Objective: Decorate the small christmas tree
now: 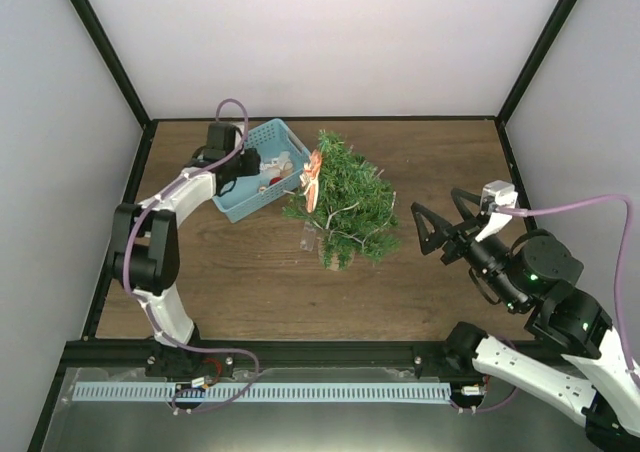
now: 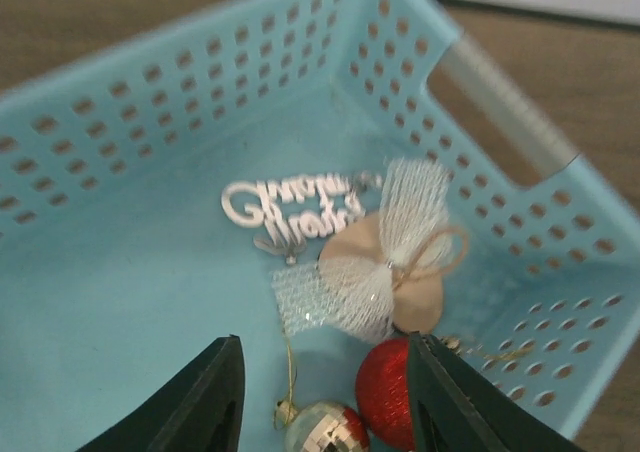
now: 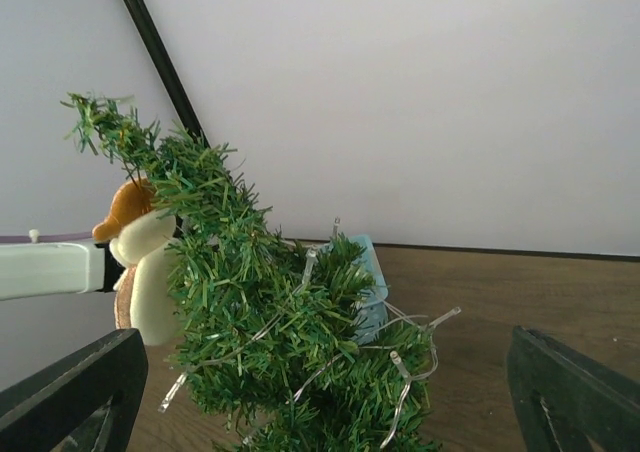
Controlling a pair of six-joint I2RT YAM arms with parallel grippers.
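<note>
A small green tree (image 1: 350,212) with wire lights stands mid-table, an orange-and-cream ornament (image 1: 312,182) hanging high on it. The light blue basket (image 1: 240,202) holds a white lettering piece (image 2: 290,212), a round tag with white bow (image 2: 420,297), a red ball (image 2: 385,392) and a patterned bauble (image 2: 327,432). My left gripper is over the basket, fingers apart, above the balls, nothing seen held. My right gripper stands open right of the tree, pointing toward it (image 3: 260,292).
The wooden tabletop (image 1: 250,282) is bare in front and at the right. Walls with dark edge frames enclose it at the back and sides.
</note>
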